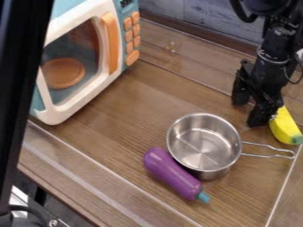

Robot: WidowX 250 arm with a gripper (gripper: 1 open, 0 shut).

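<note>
My black gripper (256,102) is low at the right, its fingers down at the upper end of a yellow banana (284,128) lying on the wooden counter. Whether the fingers are open or shut on the banana is hidden by the dark shapes overlapping there.
A steel pot (205,144) with its handle to the right sits front centre, beside a purple eggplant (173,173). A toy microwave (62,104) stands at the left. The counter's middle (166,93) is clear; a wall runs along the back.
</note>
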